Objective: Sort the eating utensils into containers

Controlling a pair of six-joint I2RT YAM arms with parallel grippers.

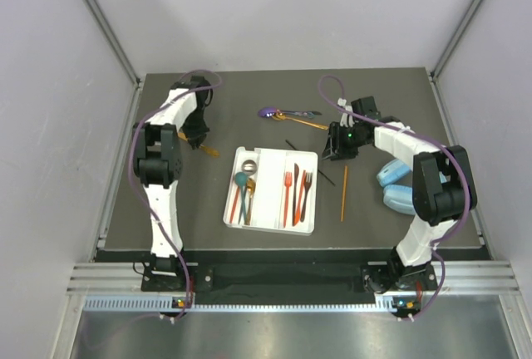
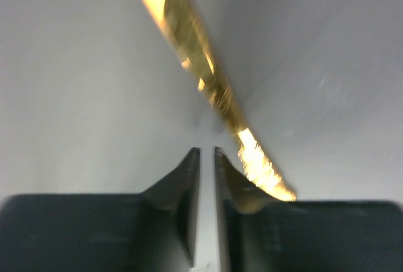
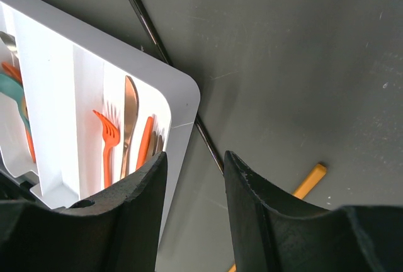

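Note:
My left gripper is low over a gold knife-like utensil (image 2: 208,70) left of the white tray (image 3: 157,83); its fingertips are close together, blurred, and whether they touch it is unclear. My right gripper is part open above the tray's right side, nothing between its fingers. The tray holds forks, knives and spoons, including an orange fork (image 3: 110,135). A dark chopstick (image 3: 141,14) lies beside it, with an orange one (image 1: 343,193) to the right. Purple and gold spoons (image 1: 268,112) lie at the back.
Two light blue cases (image 1: 397,199) lie at the right, partly under the right arm. The back of the table is mostly clear, as is the front left.

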